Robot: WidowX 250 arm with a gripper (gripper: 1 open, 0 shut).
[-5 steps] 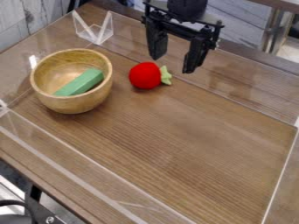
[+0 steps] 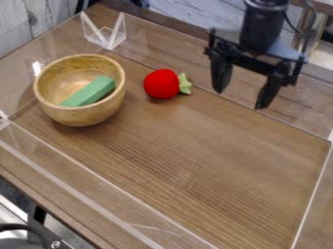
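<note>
My black gripper hangs open at the upper right over the wooden table, its prongs pointing down. To its left a red round object with green leaves lies on the table. At the left, a tan bowl holds a green oblong object.
A clear plastic item lies at the upper left near the table's back edge. The middle and front of the table are clear.
My gripper has moved to the right over the last second, away from above the red object. The bowl and the objects lie where they were.
</note>
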